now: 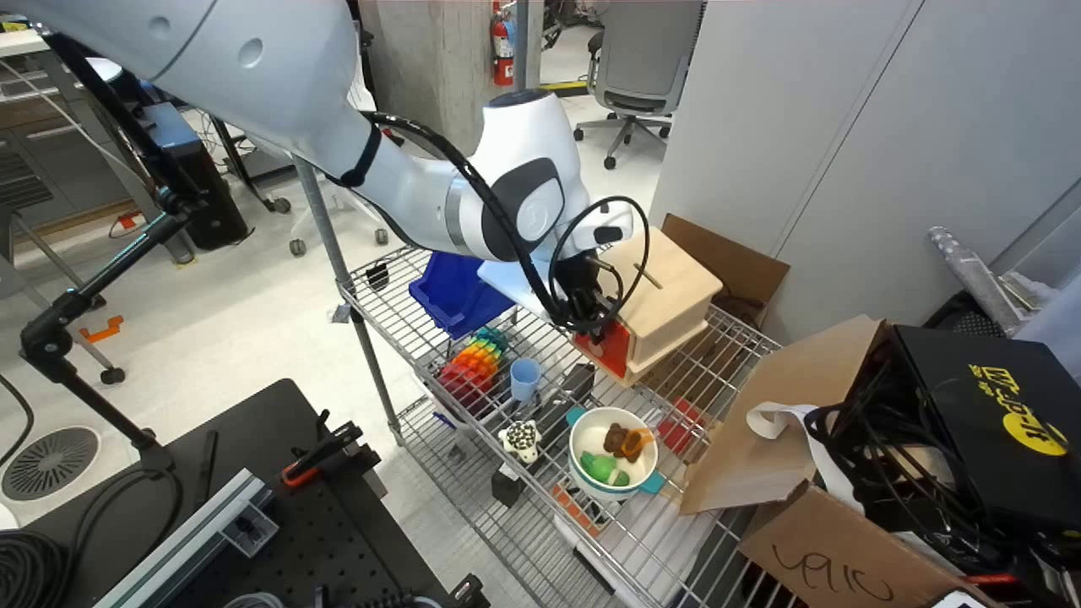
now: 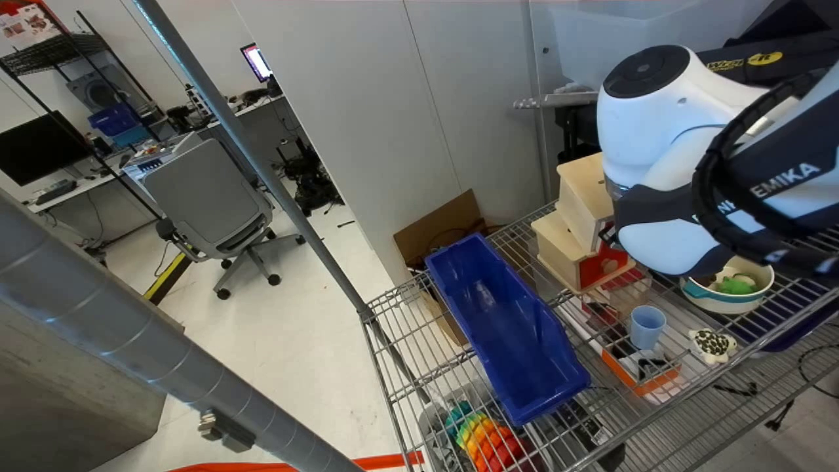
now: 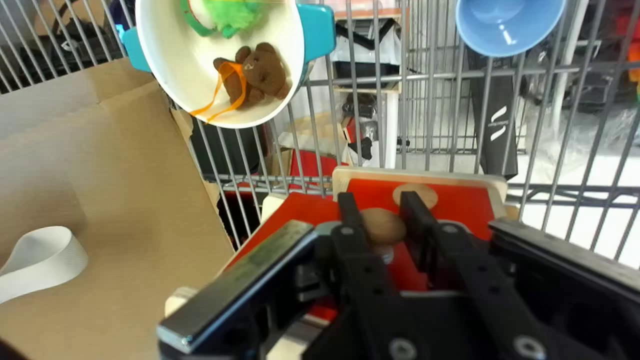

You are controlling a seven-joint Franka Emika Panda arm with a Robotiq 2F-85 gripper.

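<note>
Two wooden boxes with red fronts are stacked on the wire shelf, the upper box (image 1: 669, 284) over the lower box (image 2: 564, 250). In the wrist view, a round wooden knob (image 3: 384, 228) lies between the black fingers of my gripper, which is shut on it. A second wooden knob (image 3: 415, 193) shows on the red panel just beyond the fingers. My gripper (image 1: 595, 329) is at the front of the stack in exterior view 1; the arm hides it in exterior view 2. How the boxes touch each other is partly hidden.
A cream bowl (image 1: 593, 446) with small toys, a blue cup (image 1: 524, 377) and a spotted toy (image 1: 521, 439) occupy the shelf near the boxes. The blue bin (image 2: 503, 322) lies farther along it. An open cardboard box (image 1: 790, 415) stands close to the right.
</note>
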